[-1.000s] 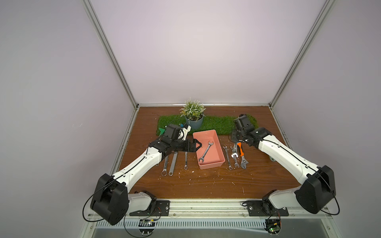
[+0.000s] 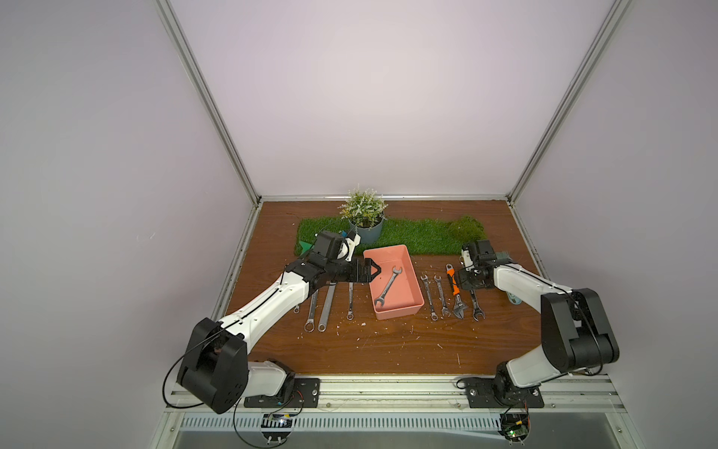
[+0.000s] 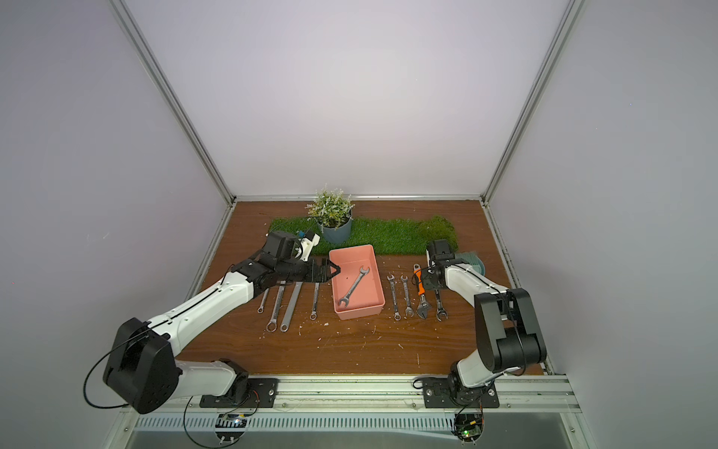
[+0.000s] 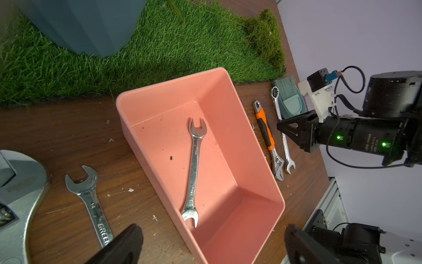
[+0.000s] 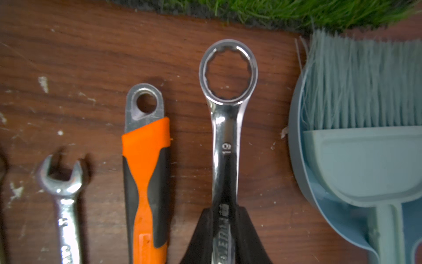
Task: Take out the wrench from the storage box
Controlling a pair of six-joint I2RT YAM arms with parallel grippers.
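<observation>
In the right wrist view my right gripper is shut on the shank of a chrome wrench [image 5: 226,136] marked 19, its ring end pointing at the grass. This wrench lies at or very close to the table, right of the orange-handled adjustable wrench [image 5: 145,176]; whether it touches the wood I cannot tell. The pink storage box [image 2: 410,307] stands mid-table with another open-ended wrench [image 4: 193,167] slanting across its floor. My left gripper [image 2: 371,271] is open over the box's left rim, with nothing between its blurred fingers.
Beyond the 19 wrench is a blue-grey dustpan [image 5: 296,145] with a brush [image 5: 364,83]. Several wrenches lie on both sides of the box. A grass strip [image 2: 419,233] and potted plant [image 2: 366,230] line the back. The front of the table is clear apart from crumbs.
My right gripper has carried the 19 wrench rightward across the adjustable wrench and lowered it on that tool's right side. The left arm has barely moved; the box's wrench stays put.
</observation>
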